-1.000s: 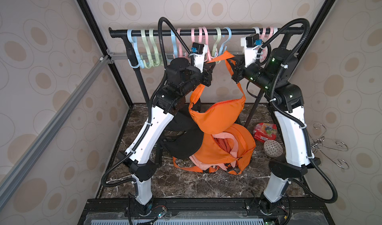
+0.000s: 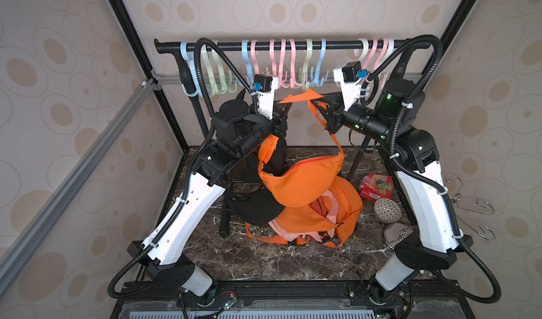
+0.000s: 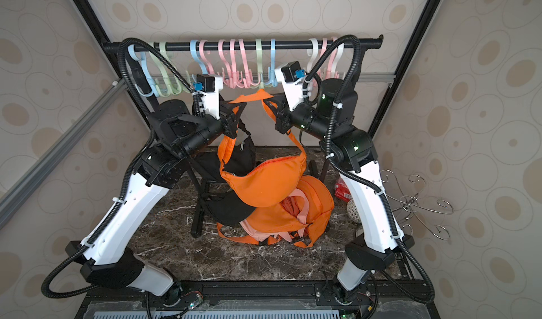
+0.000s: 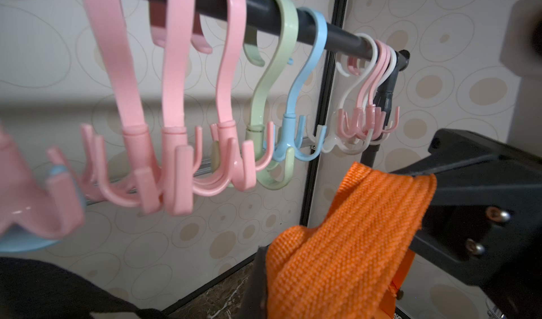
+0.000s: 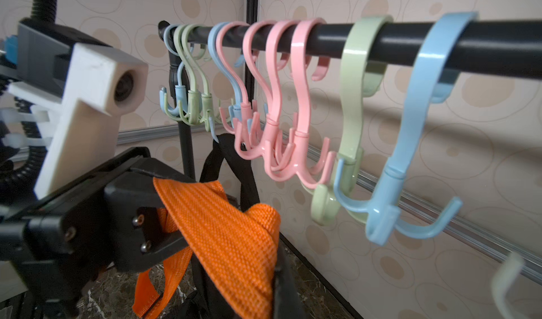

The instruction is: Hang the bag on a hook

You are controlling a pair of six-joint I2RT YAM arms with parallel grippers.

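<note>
An orange bag hangs by its strap, below the row of hooks. My left gripper is shut on one side of the strap, and my right gripper is shut on the other. Between them the orange webbing spans the gap, as the left wrist view shows up close. Beyond it hang a light blue hook, a green hook and several pink hooks. The strap looks apart from these hooks in both wrist views. The fingertips are mostly covered by the webbing.
A black rail carries the hooks, with white and pink ones bunched at its right end. Below lie another orange bag and black bags. A red packet and metal mesh ball sit at the right.
Both grippers have moved left and lower in the top left view, the left one farther. The bag and strap shifted the same way. The light blue and green hooks have swung slightly.
</note>
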